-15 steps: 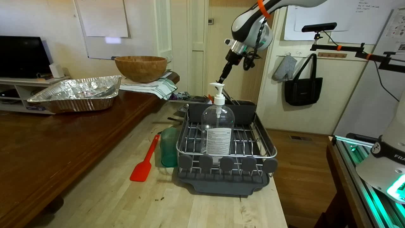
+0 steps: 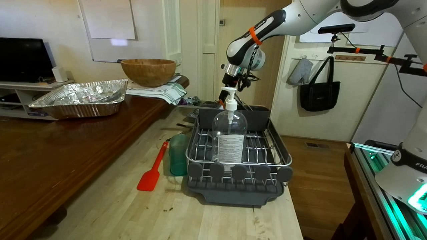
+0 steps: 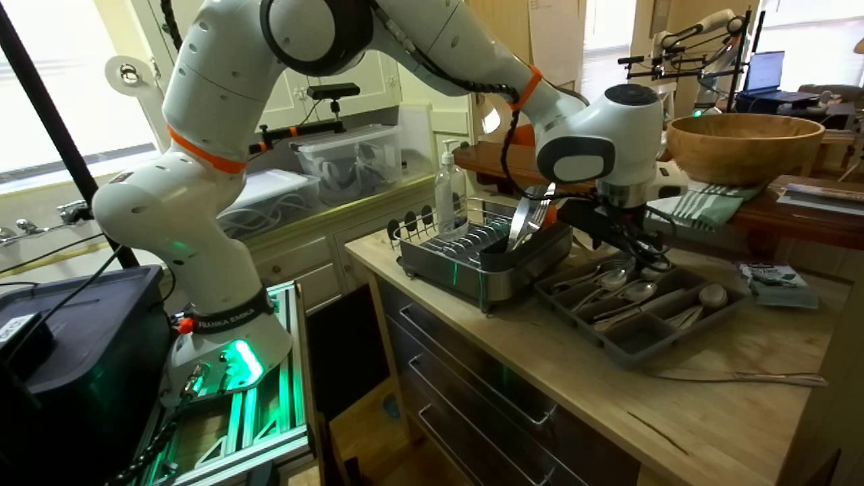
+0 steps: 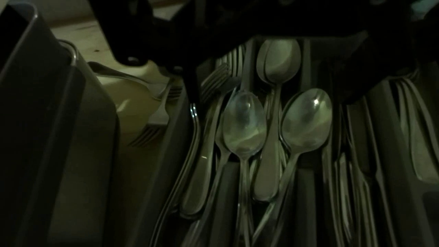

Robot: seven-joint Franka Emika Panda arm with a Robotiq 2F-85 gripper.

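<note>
My gripper is open over the cutlery tray, its dark fingers (image 4: 191, 84) set wide apart at the top of the wrist view. Between and below them lie several spoons (image 4: 306, 119), forks (image 4: 233, 61) and knives (image 4: 364, 140) in the tray's compartments. Nothing is visibly held. Exterior view 2 has the grey tray (image 3: 628, 349) on the counter with the gripper low at its far side, its fingertips hard to make out. In exterior view 1 the soap bottle and rack hide the fingertips.
The dish rack (image 3: 441, 271) stands close beside the tray, with a soap bottle (image 2: 230, 140) and upright utensils (image 3: 530, 214) in it. Loose forks (image 4: 158, 119) lie between rack and tray. A knife (image 3: 745, 377) rests on the counter, whose front part is mostly clear.
In exterior view 1 the arm has come down and to the left; the gripper has sunk from above the soap bottle to partly behind it. The objects on the counter look unmoved.
</note>
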